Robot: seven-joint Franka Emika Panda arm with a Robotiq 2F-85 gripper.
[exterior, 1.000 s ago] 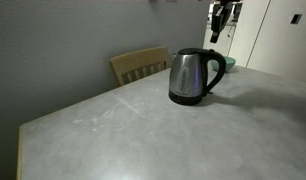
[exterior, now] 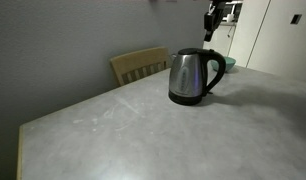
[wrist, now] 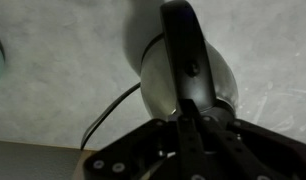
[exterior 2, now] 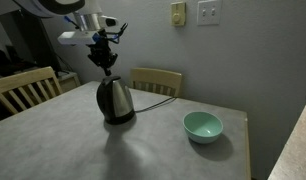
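A steel kettle (exterior: 186,77) with a black handle, lid and base stands upright on the grey table. My gripper (exterior: 207,39) hangs just above the kettle's top, on its handle side. In exterior view 2 the gripper (exterior 2: 108,73) points down over the lid area, with a small gap seeming to remain. Seen from the wrist, the fingers lie close together above the kettle's black handle (wrist: 185,55), and nothing shows between them. The gripper is shut. Part of the kettle's lid is hidden behind it there.
A mint green bowl (exterior 2: 203,126) sits on the table, well apart from the kettle. A black cord (wrist: 105,116) runs from the kettle. Wooden chairs (exterior 2: 156,80) stand at the table's edges. Much of the tabletop (exterior: 118,130) is bare.
The gripper came a little closer to the kettle's top over the last second. The kettle has not visibly moved.
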